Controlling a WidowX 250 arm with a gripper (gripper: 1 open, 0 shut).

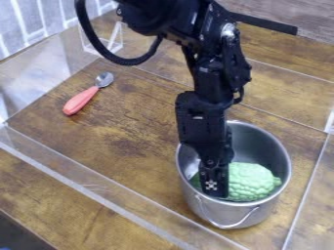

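The black gripper (212, 176) reaches down into a steel pot (268, 146) at the lower right, its fingers low inside near the front-left. A pale green bumpy object (255, 183) lies in the pot, right beside and partly behind the fingers. The fingertips are dark and crowded against it, so I cannot tell whether they are closed on it or on something else.
A spoon with a red handle (81, 98) lies on the wooden table (92, 156) at the upper left. Clear plastic edging runs along the left side. The table left of the pot is mostly clear.
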